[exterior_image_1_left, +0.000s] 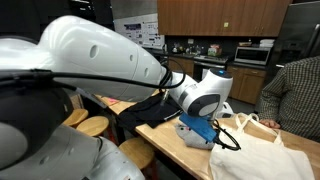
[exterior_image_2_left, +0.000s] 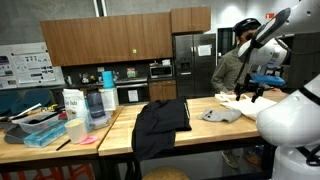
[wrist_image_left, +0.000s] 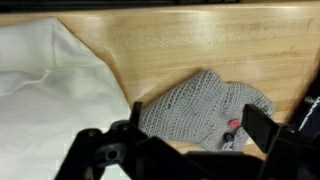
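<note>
A grey knitted cloth item (wrist_image_left: 205, 108) with small red and dark spots lies on the wooden table below my gripper. Its fingers are spread wide, and no object shows gripped between them. To the left in the wrist view is a white cloth (wrist_image_left: 50, 105), spread with some folds. From outside, the grey item (exterior_image_1_left: 190, 138) rests partly behind the arm, beside the white cloth (exterior_image_1_left: 262, 155). The gripper (exterior_image_1_left: 228, 138) hovers near the boundary between the two; its exact height cannot be told.
A black garment (exterior_image_2_left: 160, 128) drapes over the table's front edge. A counter with a grey tub (exterior_image_2_left: 42, 128) and several containers stands at the left. A person in a checked shirt (exterior_image_1_left: 285, 95) is close to the table's far right side. Bare wood (wrist_image_left: 150, 40) shows around the grey item.
</note>
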